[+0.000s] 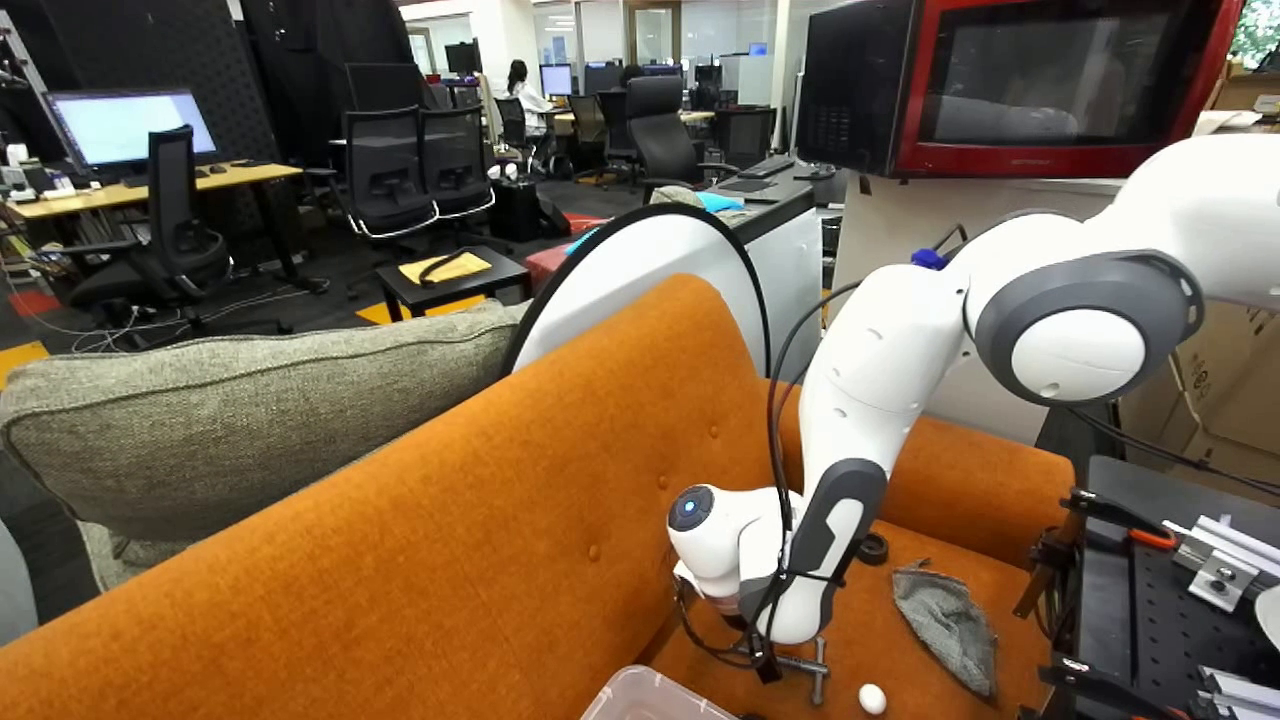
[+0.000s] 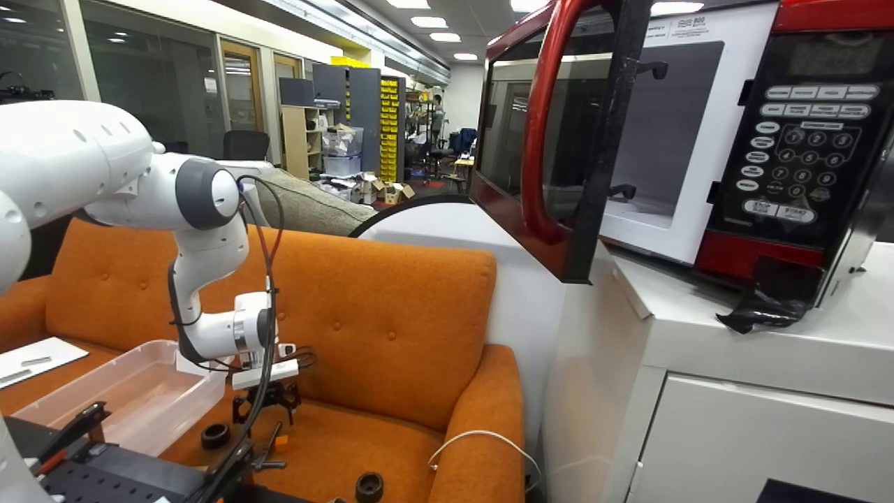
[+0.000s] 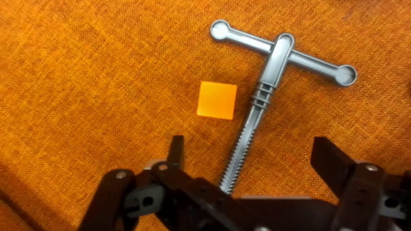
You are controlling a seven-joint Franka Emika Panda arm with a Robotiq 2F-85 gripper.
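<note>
My gripper stands open over the orange sofa seat, pointing down, with nothing held. Below it in the wrist view lies a grey toy T-handled screw (image 3: 266,82), its toothed shaft running down between my fingers and partly hidden by the gripper's body. A small bright orange square block (image 3: 216,100) rests just left of the shaft, close to it but apart. In exterior view 2 the gripper (image 2: 266,411) hangs above the seat, near the orange block (image 2: 282,439) and the grey screw (image 2: 268,457).
A clear plastic bin (image 2: 138,394) sits on the sofa beside the arm. Black rings (image 2: 215,435), a white egg-shaped object (image 1: 872,698) and a grey cloth (image 1: 948,626) lie on the seat. The sofa backrest (image 1: 540,480) rises close behind; a red microwave (image 2: 545,142) has its door open.
</note>
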